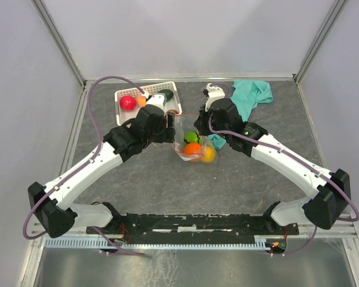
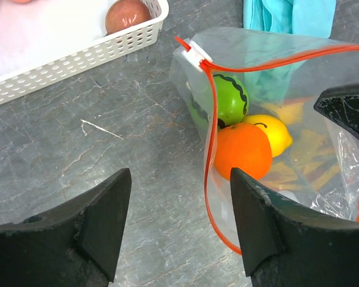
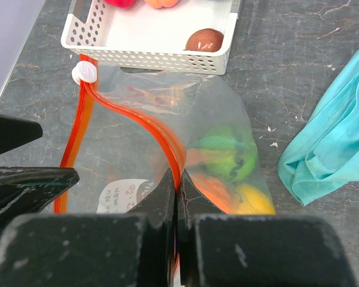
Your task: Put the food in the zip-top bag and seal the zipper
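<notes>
The clear zip top bag (image 1: 178,146) stands with its orange-rimmed mouth open. Inside it are a dark-striped green fruit (image 2: 232,98), an orange fruit (image 2: 242,150) and a yellow lemon (image 2: 276,133). A white slider (image 2: 195,55) sits at one end of the orange zipper. My right gripper is shut on the bag's orange rim, which runs in between its fingertips. To the left of the bag, my left gripper stands open with nothing between its fingers; its right finger (image 2: 257,209) is close beside the orange rim in the left wrist view.
Behind the bag at left is a white basket (image 3: 143,58) holding a red fruit (image 1: 127,103), a peach-coloured one (image 1: 142,101), a dark green one (image 1: 166,94) and a brown one (image 3: 204,40). A turquoise cloth (image 1: 249,95) lies behind at right. The front table is clear.
</notes>
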